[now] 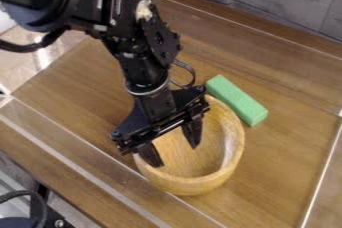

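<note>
My black gripper [171, 144] reaches down over a wooden bowl [206, 177], its fingers apart, one at the bowl's left side and the other over its back part. Whether either finger touches the bowl is hard to tell. The arm hides part of the bowl's back left. A green block [237, 100] lies on the wooden counter behind the bowl, to its right.
The wooden counter [80, 82] is clear to the left and at the right. A tiled wall [241, 12] runs along the back. The counter's front edge and a dark cable are at the lower left.
</note>
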